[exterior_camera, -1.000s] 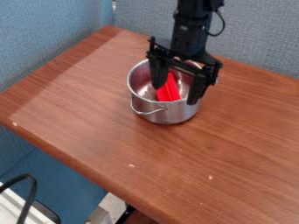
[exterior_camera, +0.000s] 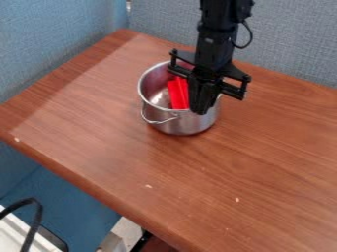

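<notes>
A steel pot with a wire handle at its front stands on the wooden table. Inside it, toward the left, is a red object. The black gripper is over the pot's right rim, beside the red object and partly in front of it. Its fingertips are dark and crowded, and nothing sits between them.
Padded blue-grey walls border the table at the left and back. A white object with a black cable lies off the table at the lower left. The front and right of the table are clear.
The gripper has stayed over the pot and its fingers have shut. My gripper missed the red object in the pot and shut with nothing between its fingers. The pot has shifted slightly left, and the red object now shows further left beside the gripper.
</notes>
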